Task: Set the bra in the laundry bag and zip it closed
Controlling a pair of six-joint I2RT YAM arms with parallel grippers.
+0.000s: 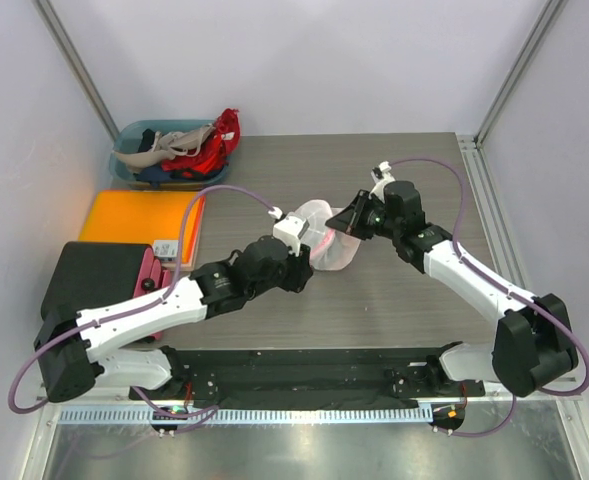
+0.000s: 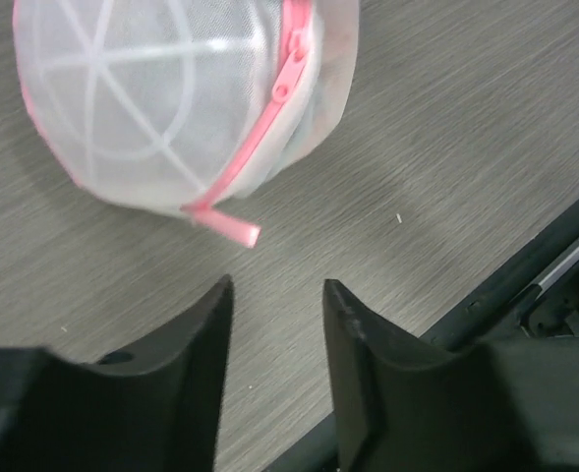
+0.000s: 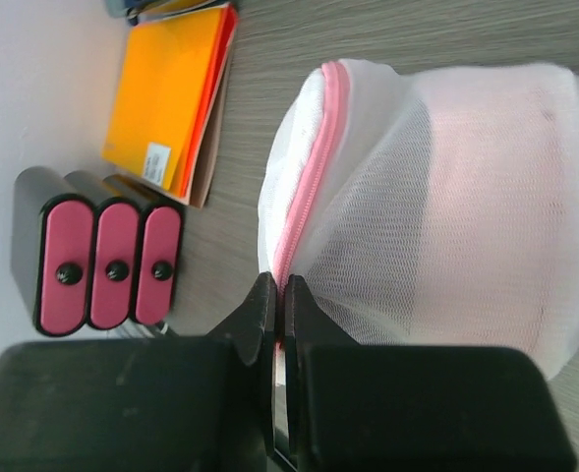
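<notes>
The white mesh laundry bag with pink zipper hangs above the middle of the table, my right gripper shut on its zipper edge. In the right wrist view a pinkish area shows through the mesh; what is inside is unclear. In the left wrist view the zipper pull and a pink tab hang beyond the fingertips of my left gripper, which stands open with nothing between its fingers.
A blue bin with red, beige and dark fabric items stands at the back left. Orange folders and dark cases with pink fronts lie along the left side. The table's right and back middle are clear.
</notes>
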